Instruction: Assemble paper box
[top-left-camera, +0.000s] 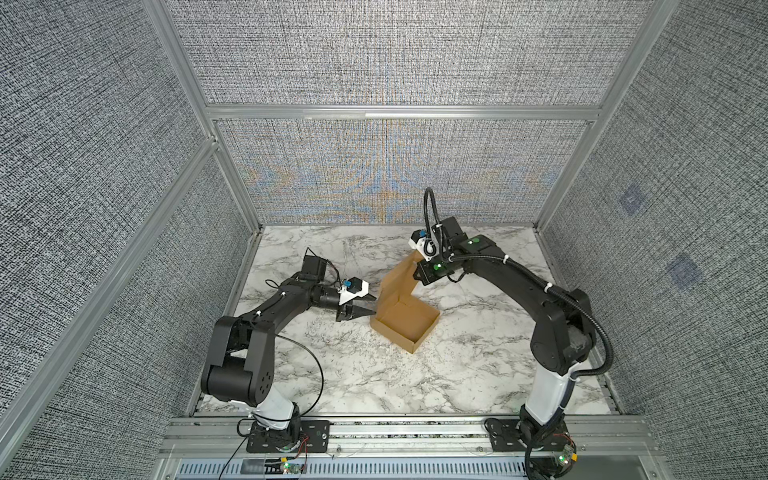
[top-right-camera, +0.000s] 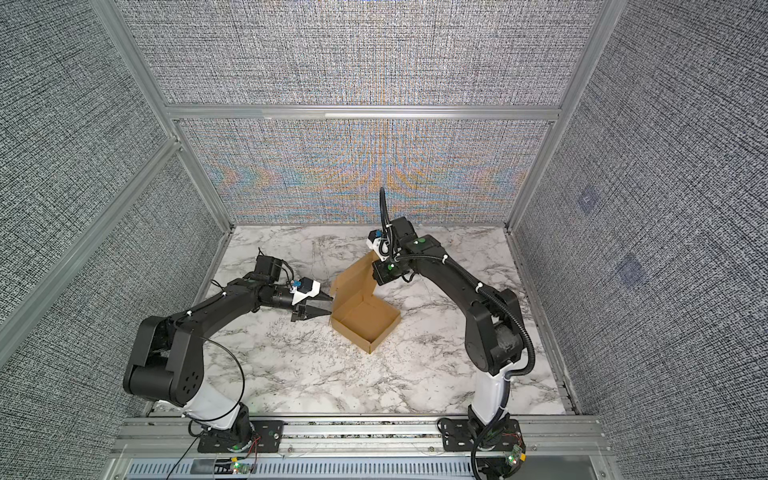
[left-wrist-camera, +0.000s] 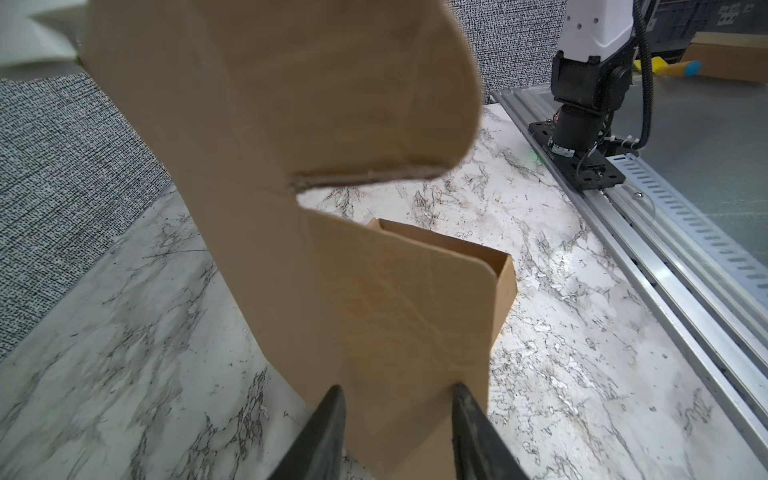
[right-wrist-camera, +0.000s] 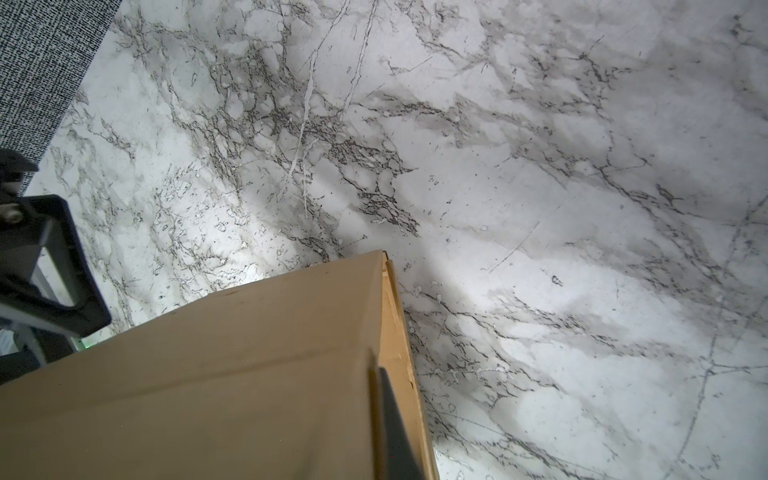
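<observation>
The brown cardboard box (top-left-camera: 404, 324) sits mid-table with its lid (top-right-camera: 352, 276) standing up at the back. My left gripper (top-left-camera: 372, 305) is open at the box's left side; in the left wrist view its two fingertips (left-wrist-camera: 332, 408) face the near panel, with a large flap (left-wrist-camera: 368, 96) above them. My right gripper (top-left-camera: 420, 268) is at the raised lid's upper end. In the right wrist view the lid's edge (right-wrist-camera: 392, 304) runs beside a dark fingertip, mostly hidden by cardboard, so I cannot tell how that gripper stands.
The marble table (top-left-camera: 480, 320) is clear around the box. Mesh walls close the back and sides, and a metal rail (top-left-camera: 408, 432) runs along the front edge between the arm bases.
</observation>
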